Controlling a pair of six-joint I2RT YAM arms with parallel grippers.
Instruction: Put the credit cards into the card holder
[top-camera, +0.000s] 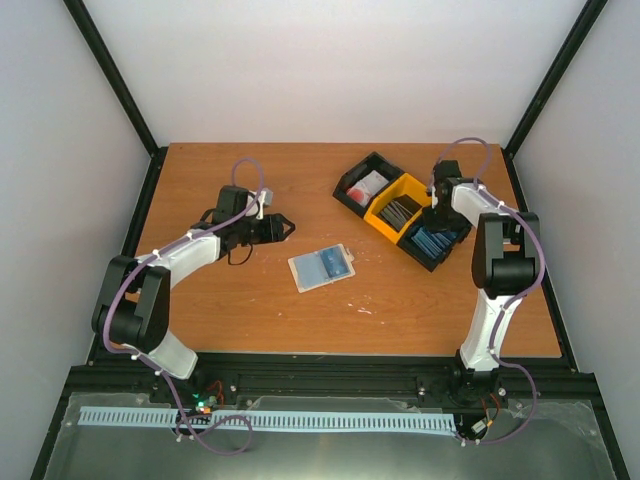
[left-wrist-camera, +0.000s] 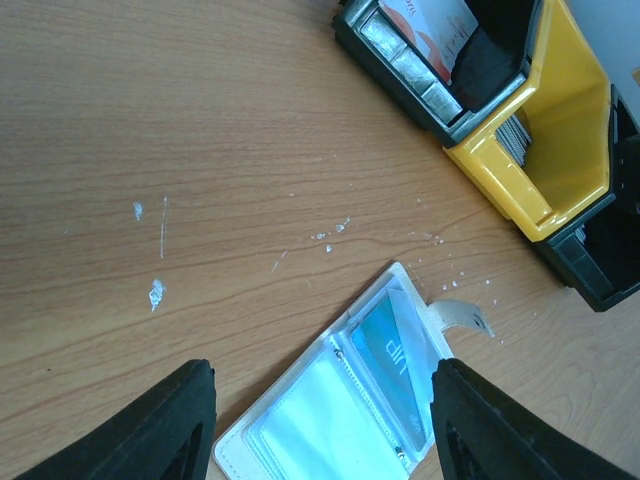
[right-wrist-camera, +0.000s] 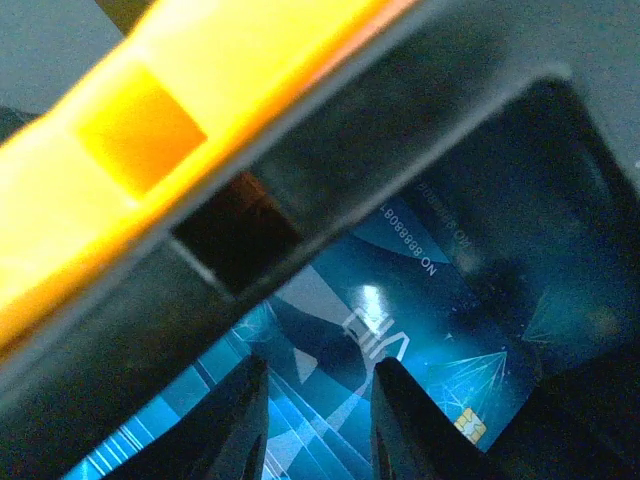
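Note:
In the top view the card holder (top-camera: 320, 268), a pale sleeve with a clear pocket, lies flat mid-table. A blue card (left-wrist-camera: 388, 345) shows in its pocket in the left wrist view. My left gripper is open above the holder, nothing between its fingers. At the right, my right gripper (top-camera: 434, 214) reaches down into the near black bin (top-camera: 432, 262). Blue cards (right-wrist-camera: 370, 300) stand inside that bin. In the right wrist view my right gripper is closed down with blue card surface between its fingers; the exact grip is partly hidden.
A yellow bin (top-camera: 381, 222) with dark cards adjoins the near bin. Beyond it a black bin (top-camera: 350, 203) holds white and red cards. Bin walls stand close to the right gripper. Table space left of the holder and at the front is clear.

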